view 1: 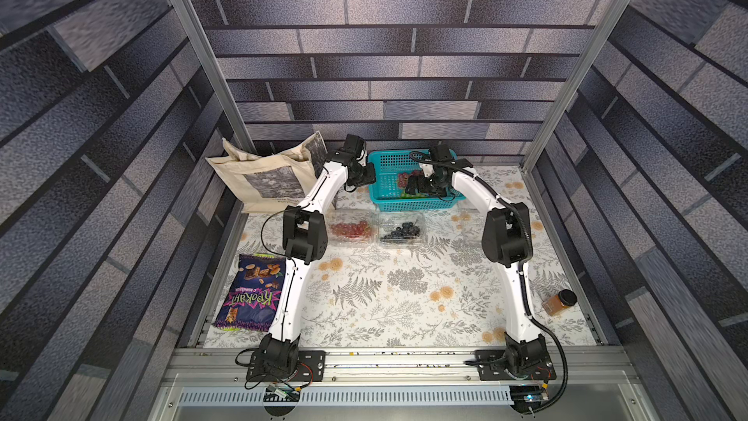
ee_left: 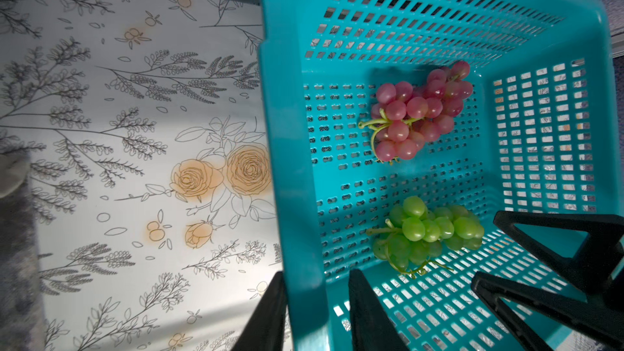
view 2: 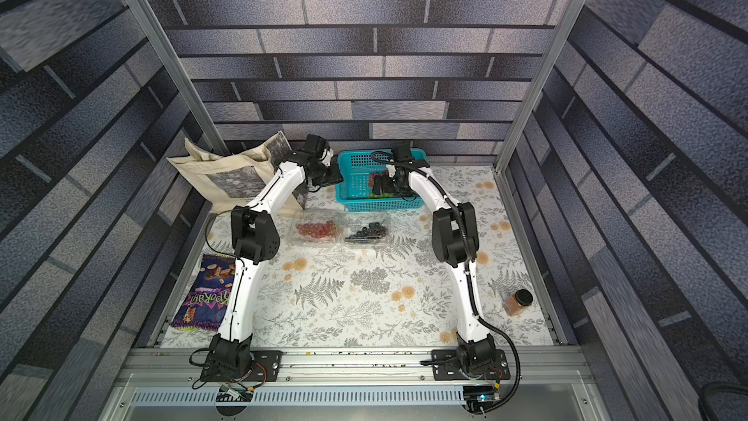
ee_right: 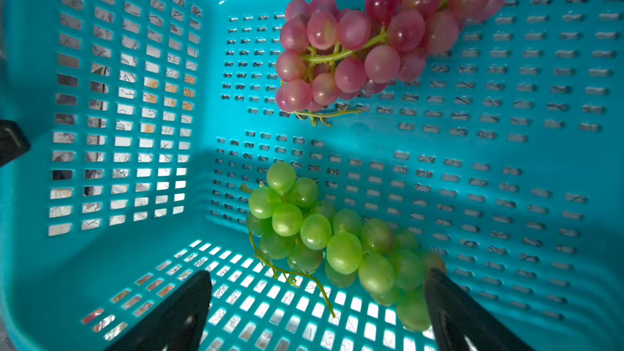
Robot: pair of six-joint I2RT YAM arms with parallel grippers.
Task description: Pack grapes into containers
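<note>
The teal basket [ee_left: 396,178] holds a pink grape bunch [ee_right: 351,52] and a green grape bunch [ee_right: 338,247] lying on its floor. At the basket's left side, my left gripper stands part open, a finger on each side of the rim [ee_left: 302,247]; whether they touch it cannot be told. My right gripper is open over the green bunch, with nothing gripped. In front of the basket stand two clear containers, one with red grapes [view 1: 350,230] and one with dark grapes [view 1: 401,232].
A cloth bag [view 1: 272,179] stands at the back left, close to the left arm. A snack packet [view 1: 253,296] lies front left, and a dark-lidded jar [view 1: 558,302] lies front right. The middle front of the table is clear.
</note>
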